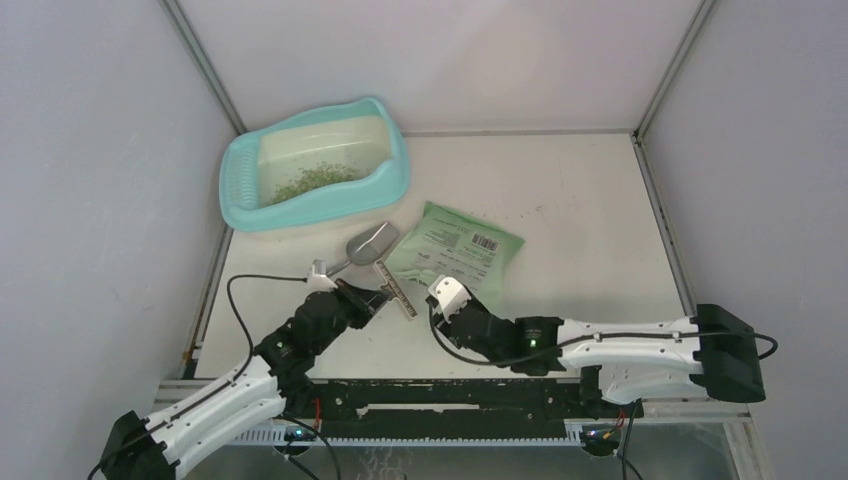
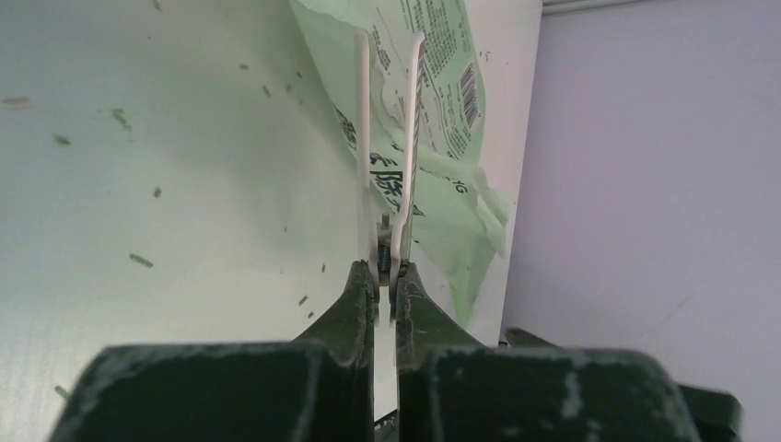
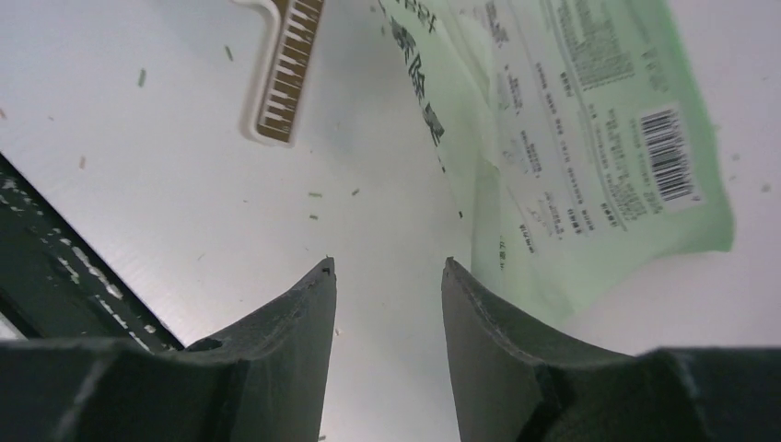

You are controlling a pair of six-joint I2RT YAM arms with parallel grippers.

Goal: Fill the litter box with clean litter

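Note:
A green printed litter bag (image 1: 450, 245) lies on the table, wrinkled, its printed face up (image 3: 589, 138). My left gripper (image 1: 370, 298) is shut on a pale slotted bar tool (image 1: 395, 290), seen as two upright pale strips (image 2: 363, 129) over the bag in the left wrist view. My right gripper stands open above the table beside the bag's near part, nothing between its fingers. The turquoise litter box (image 1: 312, 210) sits at the back left, with some green pellets on its floor.
A metal scoop (image 1: 368, 243) lies between the box and the bag. Stray pellets dot the table. The back right of the table is clear; walls enclose the back and sides, and a dark rail (image 1: 460, 420) runs along the front.

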